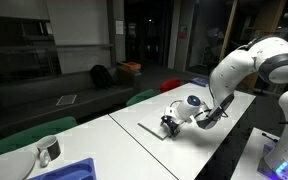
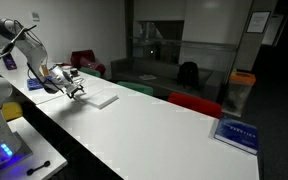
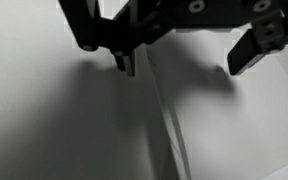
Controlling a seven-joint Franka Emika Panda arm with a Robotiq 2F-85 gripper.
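Observation:
A flat white slab (image 2: 101, 102), perhaps a box or board, lies on the white table. In exterior view 1 the same pale slab (image 1: 154, 126) is hard to tell from the tabletop. My gripper (image 1: 170, 128) is low over it, at its end nearer the arm; exterior view 2 also puts the gripper (image 2: 77, 94) beside that end. Seen from the wrist, the gripper is open, its dark fingers (image 3: 125, 62) wide apart. A straight pale edge runs through the gap, with nothing clasped. Whether the fingertips touch anything, I cannot tell.
At the table's left end in exterior view 1 are a grey mug (image 1: 48, 149), a blue tray (image 1: 68, 171) and a pale grey plate (image 1: 11, 165). A blue book (image 2: 235, 135) lies on the right end in exterior view 2. Much of the tabletop between is bare.

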